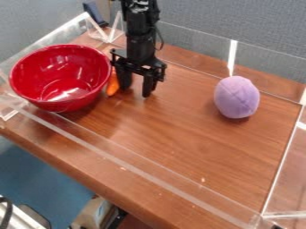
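My black gripper (138,70) hangs low over the back middle of the wooden table, just right of a large red bowl (60,76). An orange object (113,84) sits between the bowl and the gripper, partly hidden by them. Whether the fingers are open or closed, or touch that object, is hard to make out. A lumpy light-purple ball (237,97) rests on the right side of the table.
Clear plastic walls edge the wooden table (180,156). The front and middle of the surface are bare. A grey padded wall stands behind.
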